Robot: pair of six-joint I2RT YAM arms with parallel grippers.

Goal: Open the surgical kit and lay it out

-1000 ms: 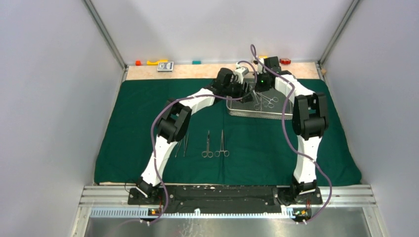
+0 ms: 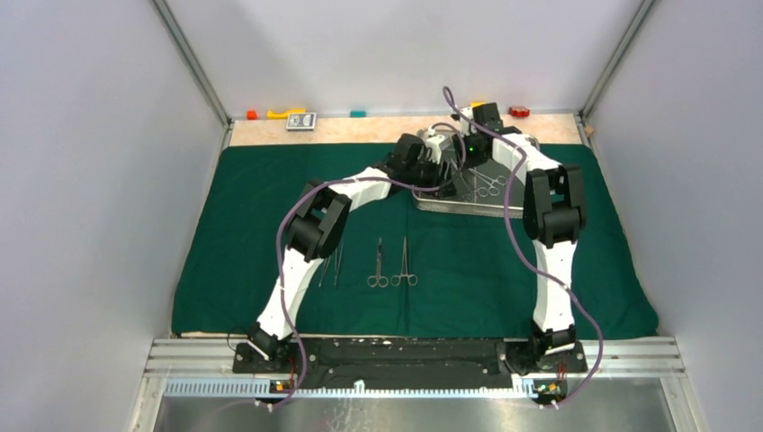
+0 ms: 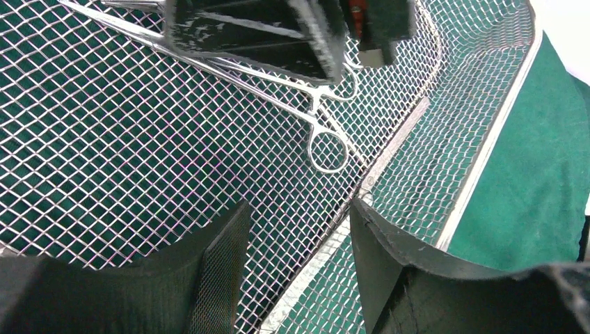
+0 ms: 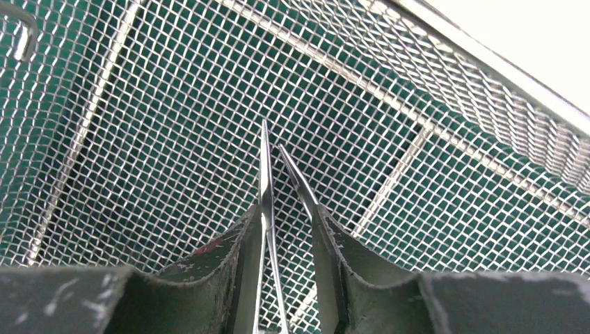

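Observation:
Inside the wire mesh tray are metal instruments with ring handles. My left gripper is low over the tray's left side. Seen in the left wrist view, my left gripper is part open with only mesh showing between its fingers; ring handles lie ahead of it. At the tray's back, my right gripper is open. Two pointed metal tips lie on the mesh at my right gripper, their shafts running down between its fingers. The right fingers partly cover the instruments in the left wrist view.
On the green cloth in front lie scissors, a ring-handled clamp and slim tools, partly behind the left arm. Small coloured items and a metal box line the back ledge. Cloth at front right is clear.
My right arm has shifted a little to the left. The left gripper has come slightly towards the tray's front. The ring handles nearest the left gripper have swung rightwards in the tray.

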